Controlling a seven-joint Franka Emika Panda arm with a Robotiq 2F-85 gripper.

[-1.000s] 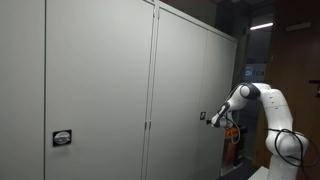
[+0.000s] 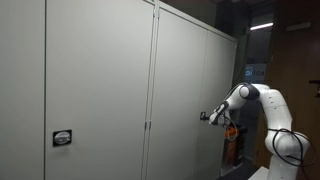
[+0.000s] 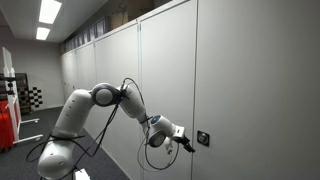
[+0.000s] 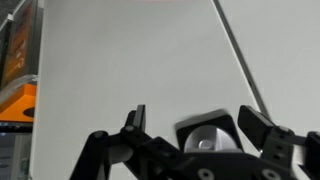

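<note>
A dark square latch plate with a round silver centre [image 4: 208, 137] is set in a pale grey cabinet door [image 4: 130, 65], close to the door's seam. In the wrist view my gripper stands open, one finger on each side of the latch plate, with nothing held. Whether the fingers touch the door cannot be told. From the second exterior view, the gripper [image 3: 188, 141] is just left of the latch [image 3: 203, 138]. In the first exterior view it partly overlaps the latch, and its fingers are too small to make out.
Tall cabinet doors [image 2: 100, 65] line the wall, and another latch [image 2: 62, 137] is on a door far from the arm. An orange object [image 4: 18, 103] appears at the left of the wrist view. Red items [image 3: 8, 110] stand at the room's far left.
Over the last second my gripper has shifted slightly up and left towards the latch, now partly overlapping it in the first exterior view. The doors look unmoved.
</note>
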